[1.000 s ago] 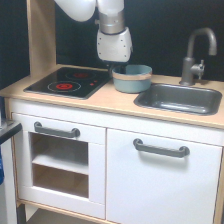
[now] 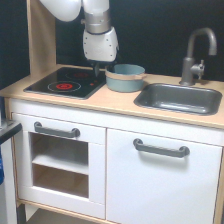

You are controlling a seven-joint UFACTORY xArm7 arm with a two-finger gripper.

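Note:
A grey-blue pot stands on the wooden counter, between the black hob and the sink. Its left side reaches close to the hob's right edge. From above, the white arm comes down with my gripper at the pot's left rim. The dark fingers are small here and partly lost against the dark wall, so their grip on the pot cannot be made out.
To the right a steel sink is set into the counter under a grey tap. Below are an oven door with a handle and a white cabinet door. A black wall stands behind.
The arm and gripper have moved left, toward the hob. The pot has also shifted a little left, away from the sink.

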